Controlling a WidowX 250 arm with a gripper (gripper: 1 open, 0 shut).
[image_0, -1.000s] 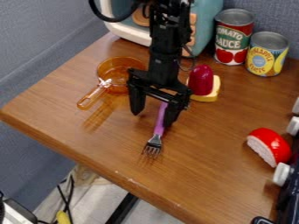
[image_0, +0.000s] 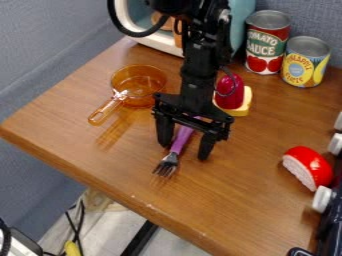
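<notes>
My black gripper (image_0: 185, 140) is low over the table, its two fingers spread either side of a purple-handled fork (image_0: 170, 160), whose tines point toward the front left. The handle runs beneath the gripper and is partly hidden by it. Whether the fingers touch it I cannot tell.
An amber measuring cup (image_0: 138, 82) sits at left. Behind the gripper are a red and yellow object (image_0: 233, 96), a sauce can (image_0: 266, 40) and a yellow can (image_0: 305, 62). A red and white object (image_0: 305, 166) lies at right. The table's front left (image_0: 80, 135) is clear.
The gripper has shifted slightly right and forward and its fingers are lower around the fork. The fork's tines have shifted slightly left.
</notes>
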